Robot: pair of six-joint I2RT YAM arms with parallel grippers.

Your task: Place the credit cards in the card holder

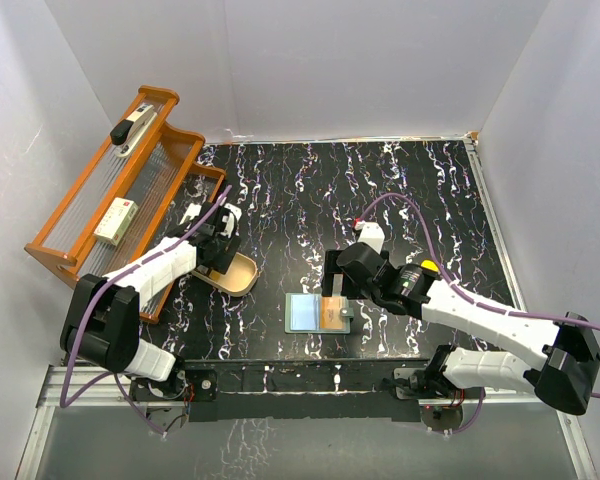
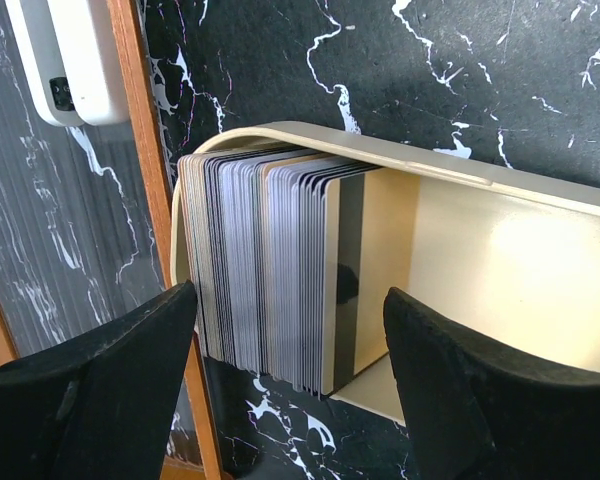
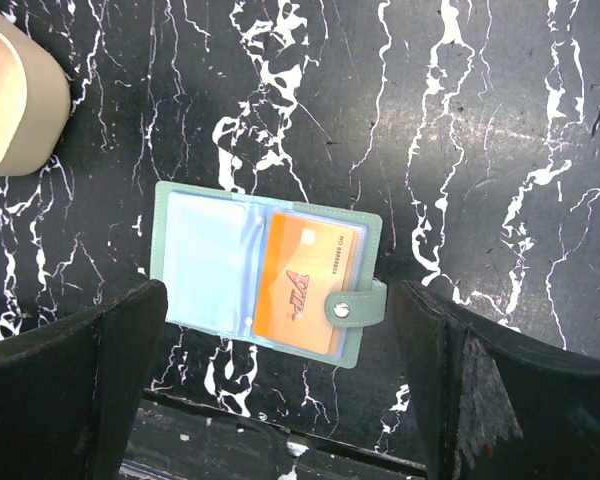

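A cream tray (image 1: 235, 285) (image 2: 510, 280) holds a stack of cards (image 2: 255, 260) standing on edge at its left end. My left gripper (image 1: 220, 245) is open over that end, its fingertips around the stack's lower part; whether they touch is unclear. The card holder (image 1: 305, 310) (image 3: 205, 255) lies open on the table, a blue sleeve on the left, an orange card (image 3: 300, 275) and snap strap on the right. My right gripper (image 1: 345, 275) is open above the holder.
A wooden shelf (image 1: 130, 190) with small items stands at the left. A yellow object (image 1: 430, 266) lies behind the right arm. The back middle of the black marble table (image 1: 330, 180) is clear.
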